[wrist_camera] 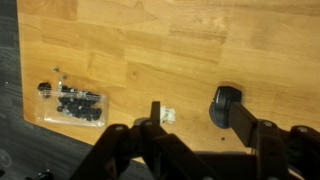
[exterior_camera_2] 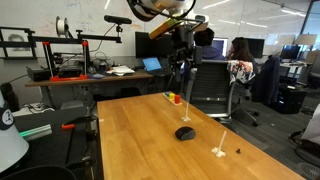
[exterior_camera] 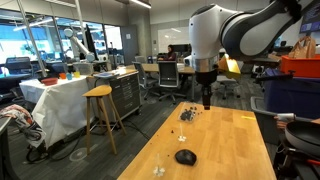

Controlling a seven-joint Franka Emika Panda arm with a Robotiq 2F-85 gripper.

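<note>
My gripper point(exterior_camera: 207, 103) hangs high above the wooden table, pointing down. In the wrist view its two black fingers point(wrist_camera: 155, 115) stand apart, with nothing held between them. A rounded black object point(exterior_camera: 186, 157), much like a computer mouse, lies on the tabletop. From the wrist it appears near the right finger, which overlaps part of this black object point(wrist_camera: 222, 103). A small white piece point(wrist_camera: 167, 116) shows close to the left finger.
A clear container with small black pieces point(wrist_camera: 75, 105) lies near the table's edge. White upright items point(exterior_camera_2: 219, 146) stand near another edge. Much of the wooden tabletop point(exterior_camera_2: 135, 130) is bare. A wooden stool point(exterior_camera: 99, 93) is beside the table.
</note>
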